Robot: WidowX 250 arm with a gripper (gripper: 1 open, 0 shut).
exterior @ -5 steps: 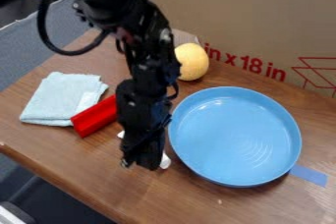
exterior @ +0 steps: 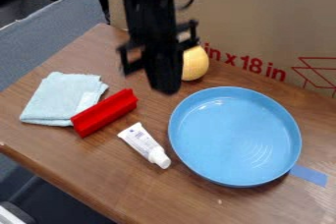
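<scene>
My black gripper [exterior: 163, 71] is raised over the middle of the table, blurred, above and behind a white tube [exterior: 144, 144]; its fingertips look shut, with nothing visible between them. A red bar [exterior: 104, 113] lies beside a folded light-blue cloth [exterior: 57, 100] on the left. A blue plate [exterior: 234, 137] sits on the right, and a yellow round object [exterior: 195, 64] stands at the back, partly behind the gripper.
A large cardboard box [exterior: 269, 41] walls off the back. The wooden table [exterior: 92, 174] has its edge at the front left, with free surface near that edge. A strip of blue tape [exterior: 308, 175] is at the right.
The gripper has risen up and away from over the white tube, which is now uncovered and lies where it was, as do the other objects.
</scene>
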